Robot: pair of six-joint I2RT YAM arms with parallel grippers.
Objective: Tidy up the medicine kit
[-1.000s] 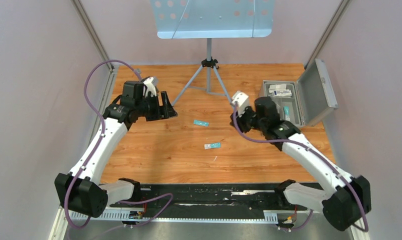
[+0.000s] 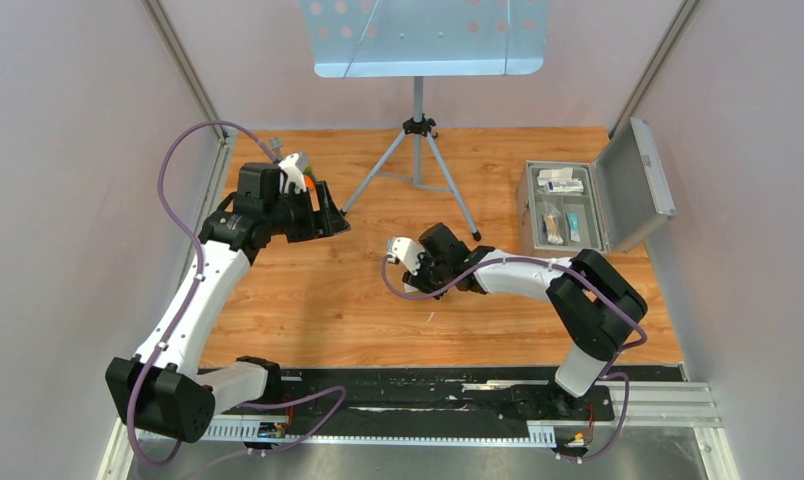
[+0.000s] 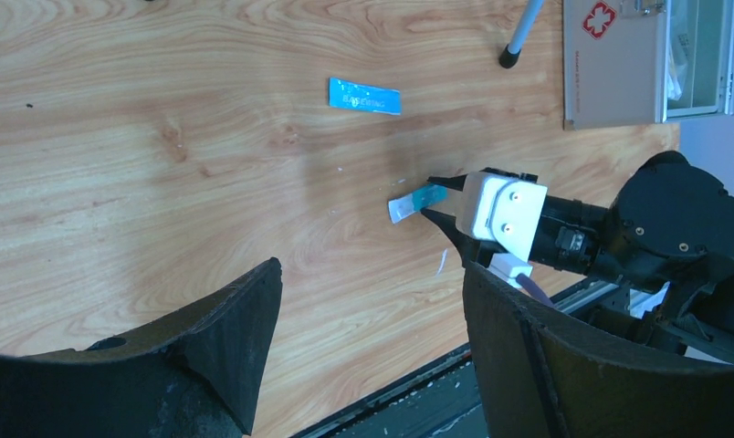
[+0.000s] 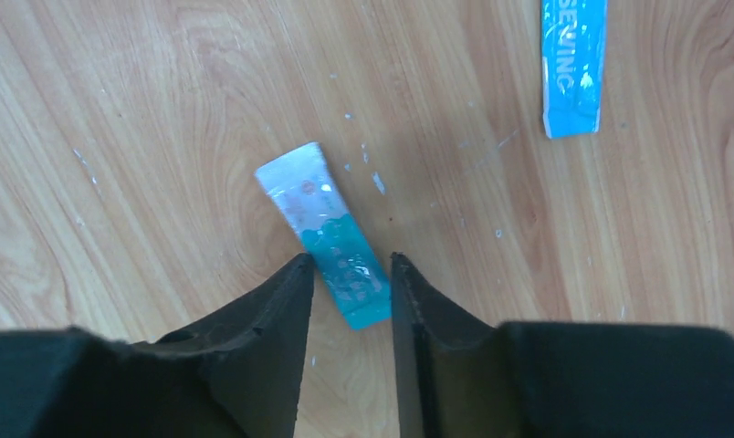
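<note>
A small flat packet (image 4: 331,233), white at one end and teal at the other, lies on the wooden table. My right gripper is part open at its teal end, a finger on either side; whether they touch it I cannot tell. A blue packet marked SEWING (image 3: 364,96) lies flat farther back, apart from the gripper. My left gripper stands open over the table's left side, nothing between its fingers. The grey medicine box (image 2: 527,215) is at the right with its lid (image 2: 633,185) open; white packs and a teal packet (image 2: 574,227) lie inside.
A tripod stand (image 2: 418,150) with a large light-blue panel rises at the back, its legs on the table near the middle. Bare table (image 2: 308,310) stretches across the left and front. A tiny white scrap (image 3: 442,262) lies near the right gripper.
My right arm has swung left and in from beside the box, bringing its gripper to the white-and-teal packet. The left arm has hardly moved.
</note>
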